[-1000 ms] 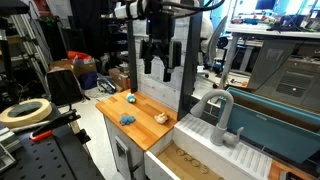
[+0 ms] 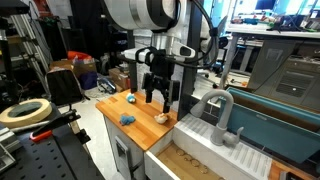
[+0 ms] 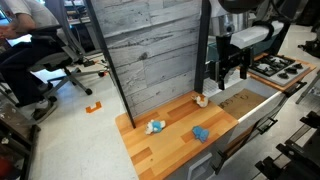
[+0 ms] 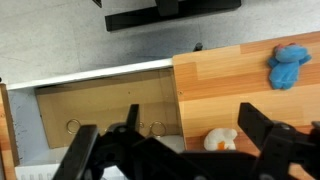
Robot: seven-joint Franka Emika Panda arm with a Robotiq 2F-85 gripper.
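My gripper (image 2: 157, 102) hangs with its fingers apart above the drawer-side end of the wooden counter (image 2: 143, 130). No object shows between its fingertips. A small white and orange toy (image 4: 220, 139) rests on the wood below the gripper, apart from it. Farther along the counter lies a blue toy (image 4: 288, 66), also visible as a blue figure (image 3: 200, 133) in exterior view 2. Another blue-and-white toy (image 3: 154, 127) sits nearer the back of the counter. Beside the counter, an open drawer (image 4: 95, 100) shows a brown bottom with a few small rings.
A grey faucet (image 2: 212, 98) rises beside a white drying rack (image 2: 228, 143), right of the arm. Behind the counter stands a grey panel wall (image 3: 160, 70). A stove (image 3: 278, 68) is at the far end. Bare wood lies between the toys.
The arm has come down over the last second, bringing the gripper closer to the counter and the white and orange toy. The toys and drawer look unmoved.
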